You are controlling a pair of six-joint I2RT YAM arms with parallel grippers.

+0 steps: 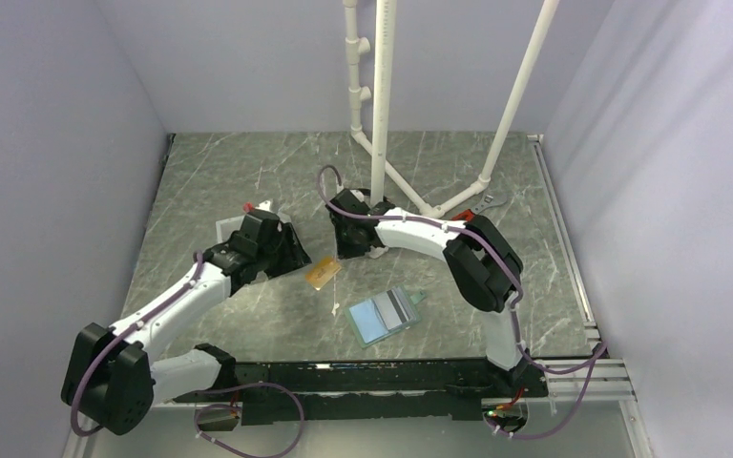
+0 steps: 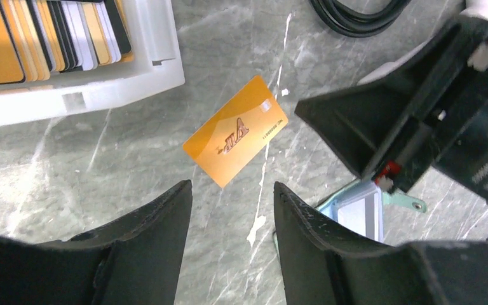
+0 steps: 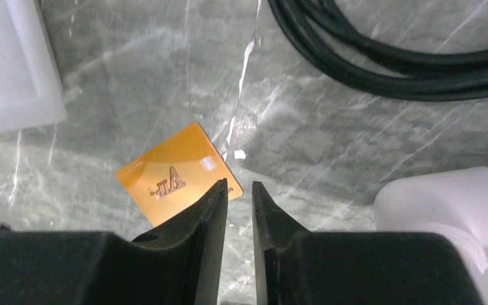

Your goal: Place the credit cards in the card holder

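Note:
An orange card [image 1: 323, 273] lies flat on the grey table between my two grippers, and the left wrist view shows the whole card [image 2: 236, 131]. My left gripper is open to the left of the card, a wide empty gap between its fingers. My right gripper stands open by a narrow gap; in its view one fingertip overlaps the card's near edge, but nothing is between the fingers. The card holder [image 1: 385, 316], flat and blue-grey with a green tab, rests at the front right. In the left wrist view, my right gripper partly hides it.
A white tray [image 2: 133, 86] at the left holds several cards in a row. Black cable [image 3: 394, 82] is coiled beyond the card. White pipes [image 1: 410, 196] and a red-handled wrench [image 1: 463, 216] stand at the back right. Bare table lies in front of the card.

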